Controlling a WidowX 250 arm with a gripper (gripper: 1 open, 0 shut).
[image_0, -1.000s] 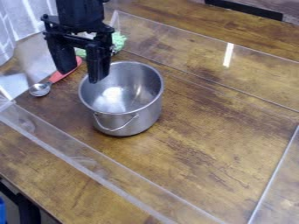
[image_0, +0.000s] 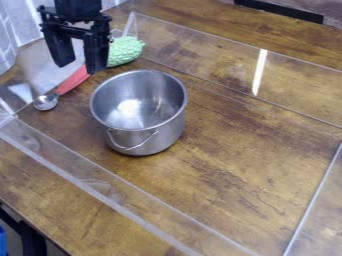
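The black gripper (image_0: 76, 56) hangs in the upper left, above and behind a steel pot (image_0: 139, 110) with a wire handle. Its fingers point down, and whether anything is between them is hard to tell. Below it lie a red-handled utensil (image_0: 70, 84) with a metal head and a pale green textured object (image_0: 123, 50). The pot is empty and stands on the wooden table (image_0: 241, 170).
Clear plastic walls run along the left, front, back and right of the work area. A white sheet or board (image_0: 40, 70) lies at the left. The table right of the pot is clear.
The gripper has moved up and to the left, away from over the pot, showing more of the green object. The pot has not visibly moved.
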